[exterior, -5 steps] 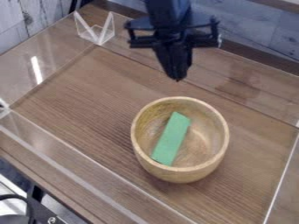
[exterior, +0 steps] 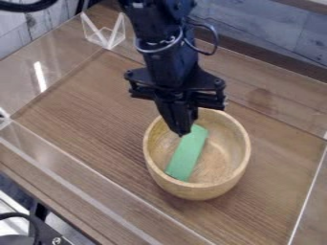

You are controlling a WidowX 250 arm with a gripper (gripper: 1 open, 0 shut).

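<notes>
A cream round bowl [exterior: 224, 174] sits on the wooden table, holding a green rectangular block [exterior: 185, 156] that lies lengthwise inside it. My black gripper [exterior: 179, 122] hangs over the back left part of the bowl, its tips near the rim and just beyond the upper end of the block. The tips are dark and close together; whether they are open or shut is unclear.
Bare wooden table [exterior: 83, 124] spreads to the left and right of the bowl. A clear plastic piece [exterior: 103, 29] stands at the back left. A grey panelled wall runs along the back.
The arm has come forward and down from the back of the table to over the bowl. The bowl and the green block look unmoved.
</notes>
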